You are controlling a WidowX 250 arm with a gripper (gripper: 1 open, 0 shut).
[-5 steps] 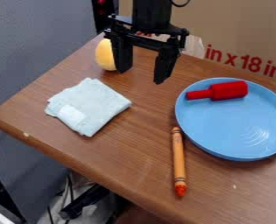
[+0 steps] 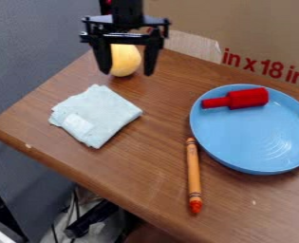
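Observation:
The black gripper [image 2: 125, 59] hangs at the top of the view, open, its two fingers standing apart over a yellow round object [image 2: 126, 59] at the back of the wooden table. A folded pale blue cloth [image 2: 99, 114] lies at the left. A blue plate [image 2: 251, 142] holds a red rolling-pin-like object [image 2: 247, 98] near its upper rim. An orange crayon [image 2: 194, 176] lies left of the plate, pointing toward the front edge.
A cardboard box [image 2: 247, 43] with red lettering stands behind the table [image 2: 120, 180]. Beyond the table's left edge stands a grey partition. The middle of the table is clear.
The gripper has moved left and up from over the table's middle to over the yellow object. The objects on the table look unmoved.

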